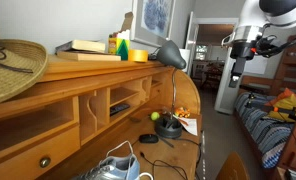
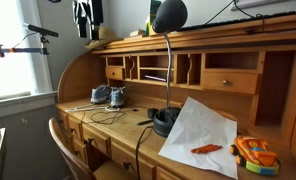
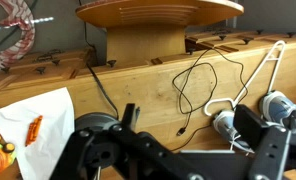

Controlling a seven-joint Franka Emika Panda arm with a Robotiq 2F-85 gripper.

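Note:
My gripper is open, and its two dark fingers stand wide apart with nothing held between them. It hangs high above the desk, over the chair side, in exterior view 1 (image 1: 235, 78). On the desktop in exterior view 2 are a pair of grey shoes (image 2: 116, 97), a black lamp base (image 2: 165, 122), a sheet of white paper (image 2: 201, 130) with an orange item (image 2: 206, 149) on it, and an orange toy (image 2: 255, 155) at the near right. The wrist view looks down on the paper (image 3: 50, 112) at left and a shoe (image 3: 280, 106) at right.
A tall lamp with a dark shade (image 2: 170, 17) rises from the desk. Loose black cable (image 3: 195, 92) runs over the wood. Books (image 1: 86, 50) and a straw hat (image 1: 13, 68) lie on the upper shelf. A wooden chair (image 2: 73, 150) stands in front.

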